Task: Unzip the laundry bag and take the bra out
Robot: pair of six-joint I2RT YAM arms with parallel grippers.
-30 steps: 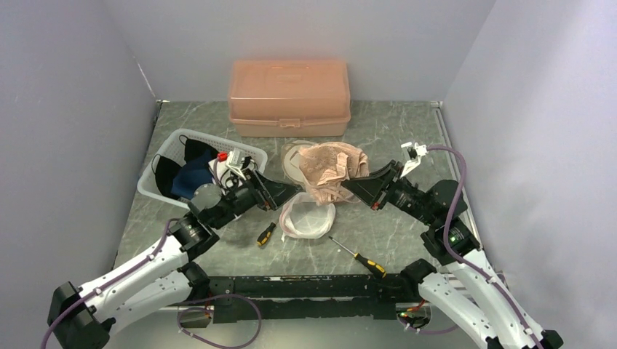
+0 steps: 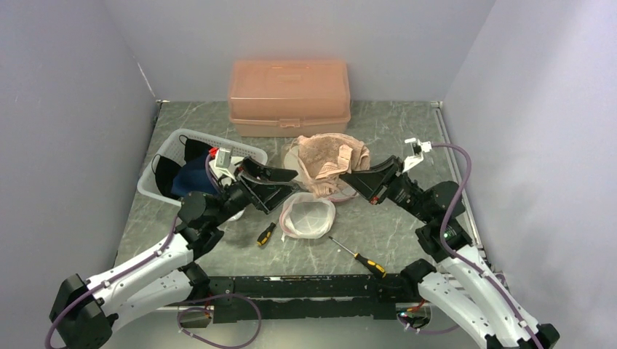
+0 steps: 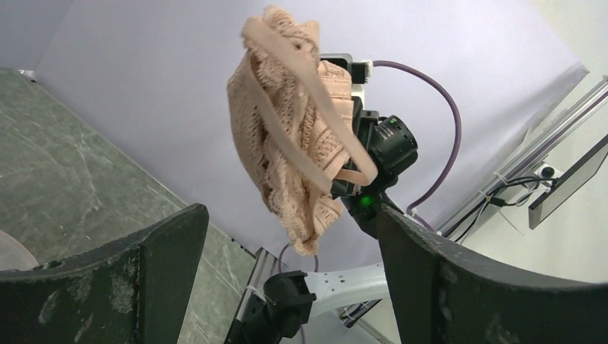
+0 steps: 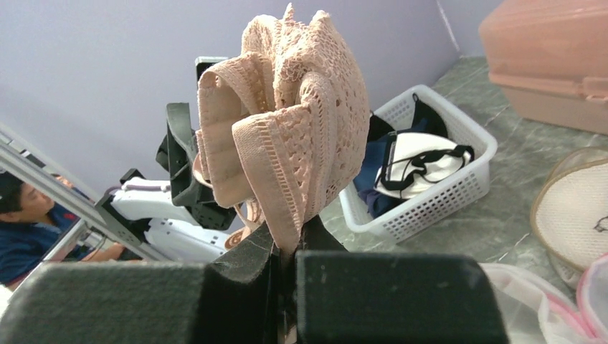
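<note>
A bunched beige lace bra point(image 2: 327, 156) hangs above the table, and my right gripper point(image 2: 345, 177) is shut on its edge. In the right wrist view the bra point(image 4: 308, 122) rises out of the closed fingers point(image 4: 387, 294). My left gripper point(image 2: 297, 186) stands open to the left of the bra, its fingers point(image 3: 154, 272) wide apart and nothing between them. The left wrist view shows the bra point(image 3: 287, 129) with loose straps, beyond those fingers and apart from them. Below lies the white mesh laundry bag point(image 2: 308, 219) with pink trim, open-topped.
A white basket point(image 2: 149, 178) holding dark and white garments is at the left. The orange box point(image 2: 289, 94) stands at the back. A beige mesh piece point(image 4: 573, 208) lies under the bra. Two screwdrivers, a short one point(image 2: 266, 234) and a long one point(image 2: 369, 266), lie in front.
My left gripper has opened and shifted slightly. The right gripper moved slightly toward the back, carrying the bra with it. The bag has stayed in place.
</note>
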